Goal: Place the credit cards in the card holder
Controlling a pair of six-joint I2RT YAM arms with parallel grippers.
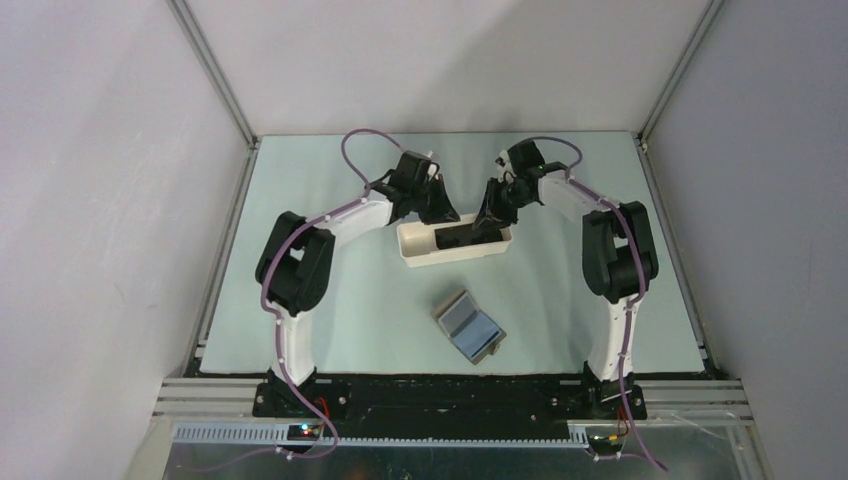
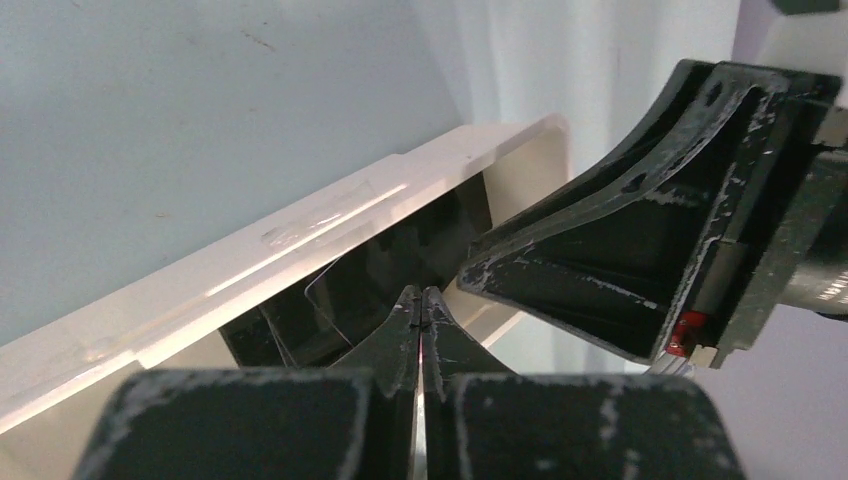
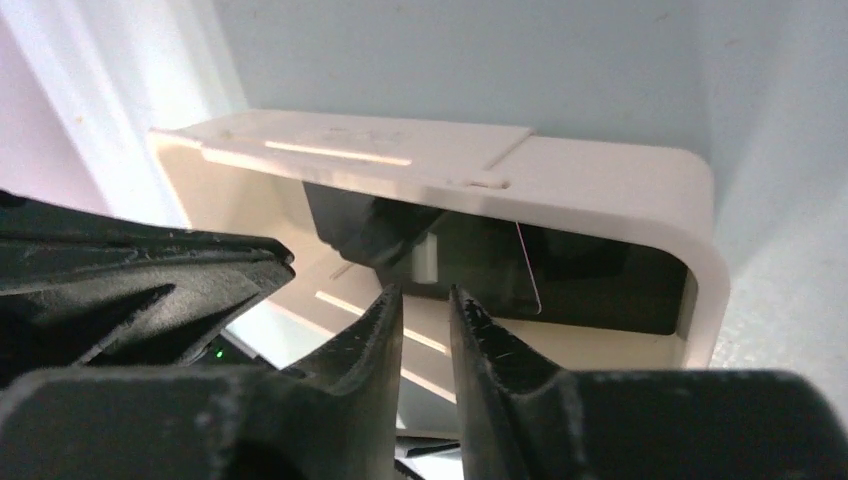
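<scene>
Dark cards [image 3: 470,262] lie in the white box [image 1: 455,255], partly overlapping. My left gripper is shut with nothing between its fingers; in the left wrist view, the dark card [image 2: 400,265] is beyond its tips, outside them. Over the box's right part, my right gripper stands open, a narrow empty gap between its fingertips, with cards visible behind. From above, the left gripper [image 1: 456,217] is at the box's back rim. An open card holder [image 1: 470,326], grey-blue inside, lies in front of the box.
The pale table [image 1: 380,310] is clear on both sides of the card holder. Both grippers stand close together above the box, the right gripper's side appearing near the left one in the left wrist view.
</scene>
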